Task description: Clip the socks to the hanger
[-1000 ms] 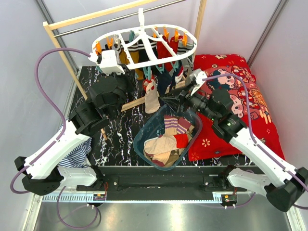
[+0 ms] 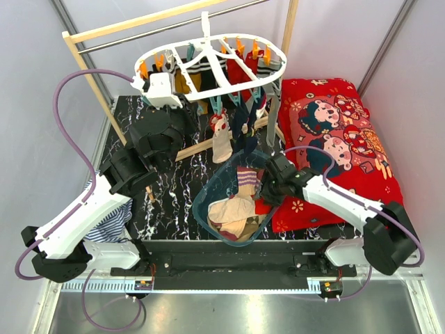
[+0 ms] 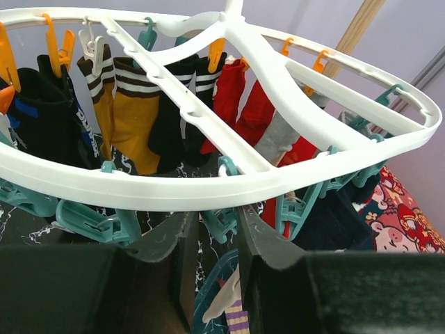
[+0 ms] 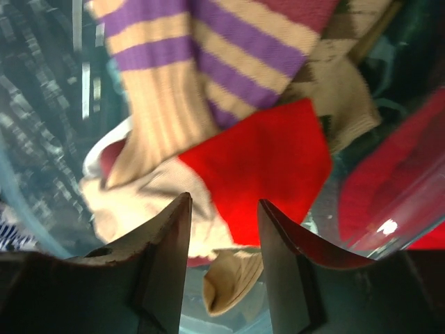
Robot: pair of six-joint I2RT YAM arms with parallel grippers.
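The white hanger [image 2: 208,92] carries socks on its clips, among them a cream-and-red sock [image 2: 221,142] and dark socks [image 2: 243,132] at the front. Under the hanger's front rim, my left gripper has its fingers parted, with a teal clip [image 3: 221,219] showing in the gap; contact with it is unclear. My right gripper is down in the blue bin, its fingers apart and nothing gripped. Just beyond those fingers lies a cream sock with a red end [image 4: 268,167]. Purple-striped socks [image 4: 236,62] are above it in that view.
Teal clips [image 3: 101,223] without a sock hang at the rim's left. The bin's wall [image 2: 201,202] surrounds the loose socks. A red cushion [image 2: 334,153] fills the right side, and a striped cloth [image 2: 111,223] lies at left.
From beside the dark hanging socks, the right gripper has moved down and towards the front into the bin, now covering part of the socks there. The left arm holds almost still.
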